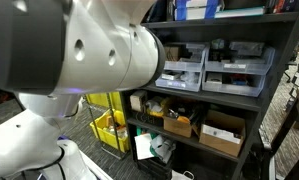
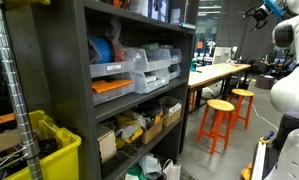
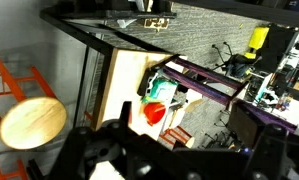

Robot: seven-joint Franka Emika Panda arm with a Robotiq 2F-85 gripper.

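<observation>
In the wrist view my gripper shows as dark fingers [image 3: 251,128] spread wide at the lower edge. It looks open, and I see nothing held between them. Beyond it is a wooden-edged surface with a red item [image 3: 155,112] and some green beside it, too small and partly covered to name. Large white arm links [image 1: 99,50] fill the left of exterior view 1, where the gripper itself does not show. Which object matters here cannot be told.
A dark shelf unit [image 2: 85,85] holds clear plastic bins [image 1: 234,75] and cardboard boxes [image 1: 222,131]. A yellow crate [image 1: 111,130] stands on the floor to its left. Red-legged stools [image 2: 217,118] stand near a long table [image 2: 227,72], with open floor around them.
</observation>
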